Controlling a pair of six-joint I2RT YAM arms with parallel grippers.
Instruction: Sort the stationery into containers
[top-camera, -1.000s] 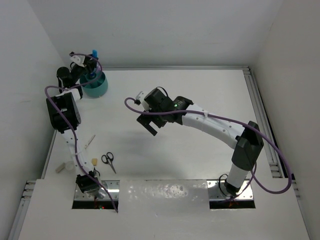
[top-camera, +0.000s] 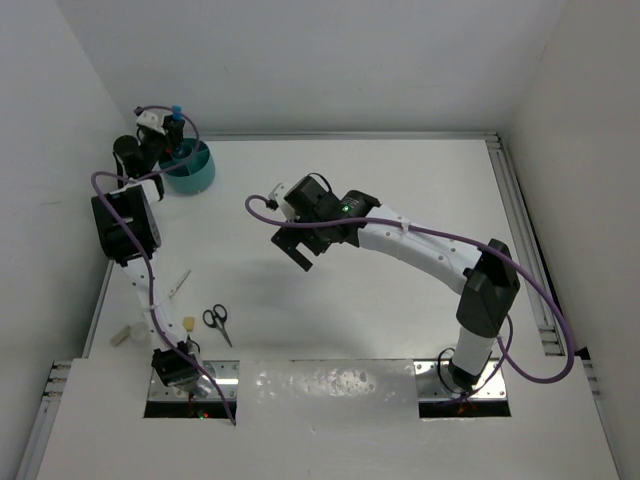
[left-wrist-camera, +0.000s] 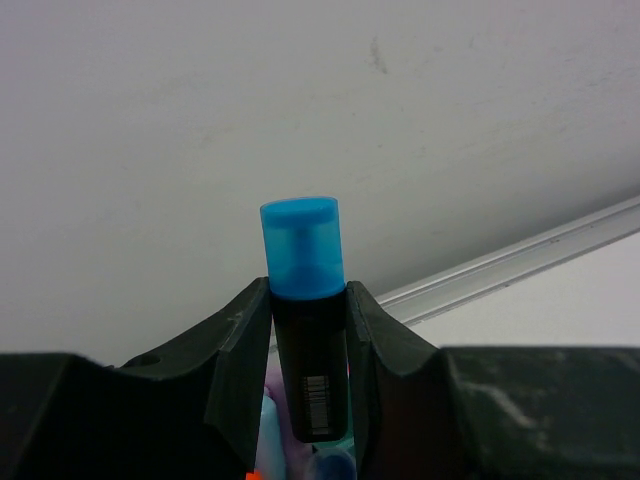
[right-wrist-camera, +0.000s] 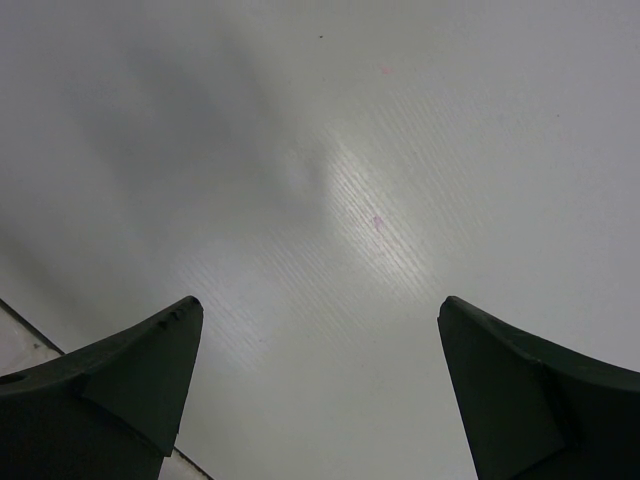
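Observation:
My left gripper (top-camera: 172, 130) is shut on an upright marker with a blue cap (left-wrist-camera: 305, 245) and black body, held at the teal container (top-camera: 197, 175) in the back left corner of the top view. Colourful items show inside the container beneath it. My right gripper hangs open over bare table, nothing between its fingers. Scissors (top-camera: 218, 320), a white pen-like stick (top-camera: 179, 283), a small yellow piece (top-camera: 188, 323) and a beige block (top-camera: 120, 335) lie at the front left.
The middle and right of the table (top-camera: 400, 310) are clear. Walls stand close behind and left of the container, with a metal rail (top-camera: 340, 135) along the back edge.
My left gripper with the marker has shifted slightly left over the container, after small movements in the same spot. The right arm is nearly unchanged.

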